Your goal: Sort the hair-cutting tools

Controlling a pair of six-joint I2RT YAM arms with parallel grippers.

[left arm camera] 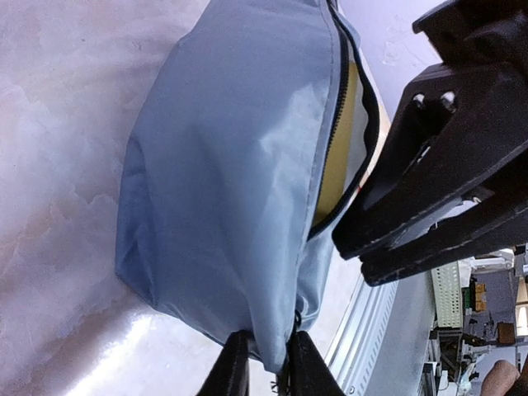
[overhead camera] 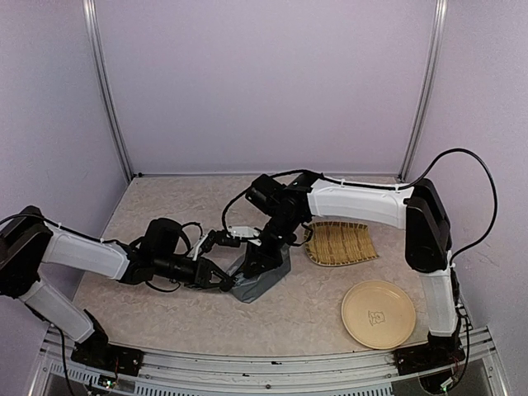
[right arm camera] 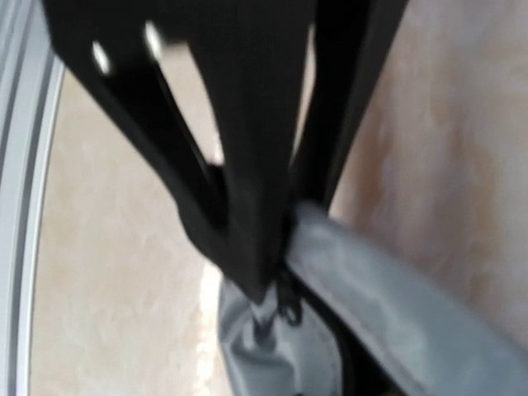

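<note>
A grey-blue zipped pouch (overhead camera: 260, 287) lies mid-table under both grippers. In the left wrist view the pouch (left arm camera: 214, 190) has its zip partly open, with yellow showing inside. My left gripper is shut on the pouch's end at the bottom of that view. My right gripper's black fingers (left arm camera: 388, 190) hover just right of the opening, apart from each other. In the right wrist view my left gripper's black fingers sit over the pouch (right arm camera: 396, 322) by the zipper pull (right arm camera: 289, 301), blurred.
A woven bamboo basket (overhead camera: 346, 252) lies behind right, and a round beige plate (overhead camera: 379, 330) with a small drawing is at the front right. The left side and back of the table are mostly clear.
</note>
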